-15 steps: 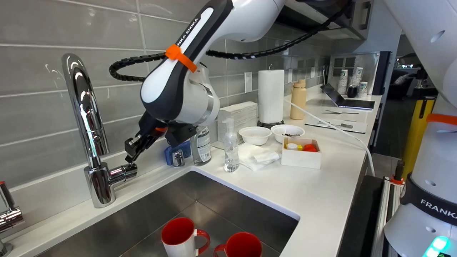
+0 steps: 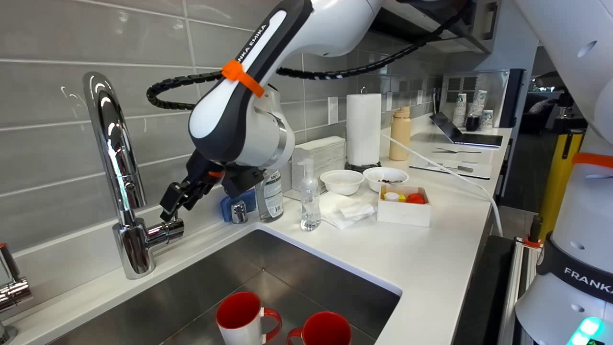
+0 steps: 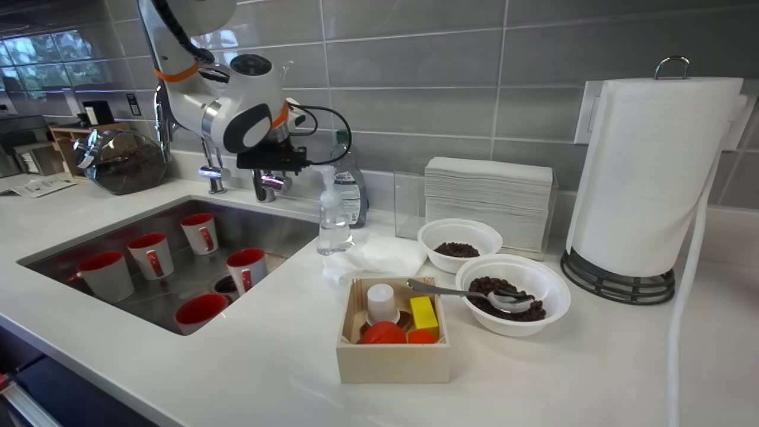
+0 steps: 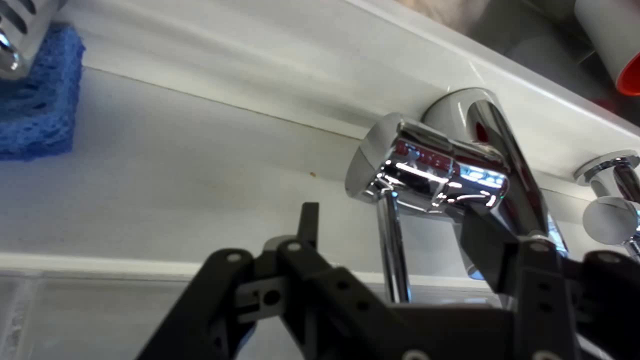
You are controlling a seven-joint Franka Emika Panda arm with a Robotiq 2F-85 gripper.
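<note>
In the wrist view, the thin chrome faucet lever (image 4: 393, 252) runs between my gripper's two dark fingers (image 4: 309, 223), with a visible gap on its left side. My gripper is open and grips nothing. Beyond the fingertips lies the chrome valve body (image 4: 429, 168) that the lever comes out of. Exterior view 1 shows the gripper (image 2: 177, 210) just above the side valve of the tall faucet (image 2: 132, 247); whether a finger touches the metal cannot be told there.
Red and white mugs (image 3: 150, 256) stand in the steel sink (image 2: 178, 313). A blue sponge (image 4: 42, 99) lies along the back ledge. Right of the sink are a soap pump (image 2: 310, 201), a spray bottle (image 2: 271, 198), bowls (image 2: 343, 183) and a small box (image 2: 403, 212). The tiled wall is close behind.
The gripper's fingers have spread apart near the faucet valve, one reaching further left. The arm, faucet and mugs look unmoved.
</note>
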